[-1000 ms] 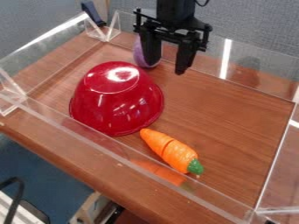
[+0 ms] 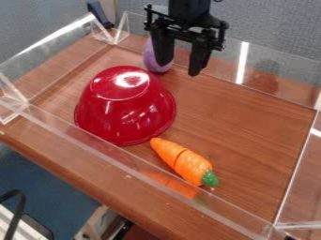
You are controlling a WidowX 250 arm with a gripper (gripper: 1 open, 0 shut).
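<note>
My black gripper (image 2: 175,49) hangs at the top centre with its two fingers spread apart, open and empty. Just behind its left finger is a purple object (image 2: 157,57), partly hidden by the gripper. A red upturned bowl (image 2: 126,106) sits left of centre on the wooden surface, and an orange carrot (image 2: 182,158) with a green end lies diagonally below and right of it.
Clear plastic walls (image 2: 275,86) enclose the wooden tabletop (image 2: 238,136). The far right of the surface is bare. A small dark blue item (image 2: 100,13) is at the upper left, outside the enclosure.
</note>
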